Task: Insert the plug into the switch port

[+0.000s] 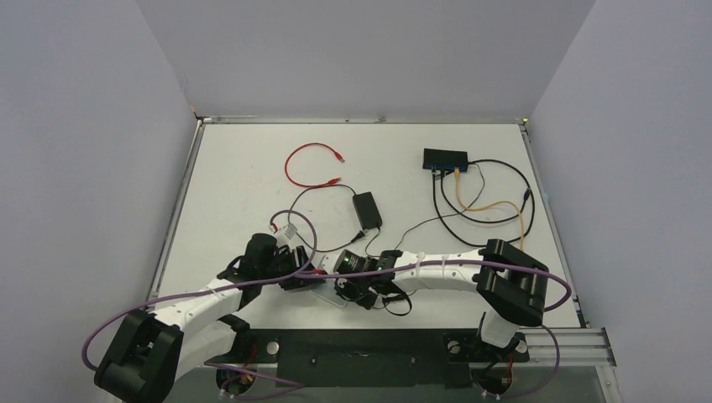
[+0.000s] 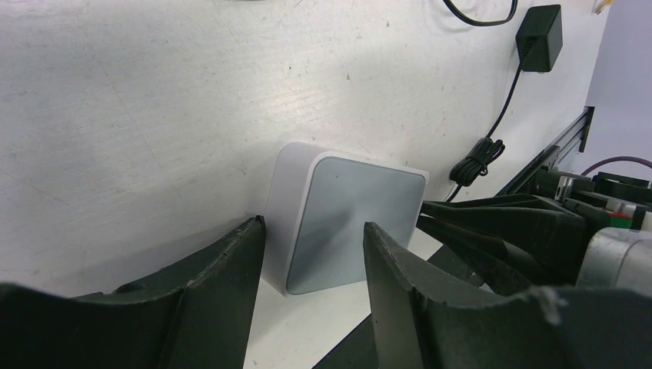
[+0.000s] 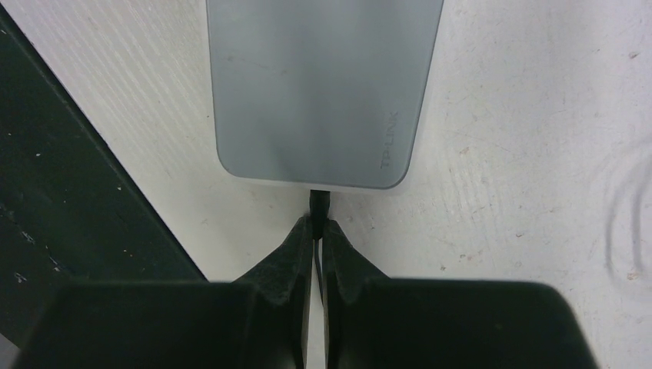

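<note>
The grey-topped, white-sided TP-LINK switch lies on the table; its top and side also show in the left wrist view. Around its near end my left gripper stands part open, one finger beside the white side wall and the other overlapping the top face. Whether both fingers touch it is unclear. At the switch's edge my right gripper is shut on the slim black plug (image 3: pixel 319 205), its thin cable trailing down between the fingers. The plug's front end meets the edge; the port itself is hidden.
A black adapter (image 1: pixel 367 210) and a red cable (image 1: pixel 290 164) lie behind the arms. At the back right sits a black box (image 1: pixel 445 159) with black and yellow cables. The table's left rear has a red cable on it. Both grippers are close together.
</note>
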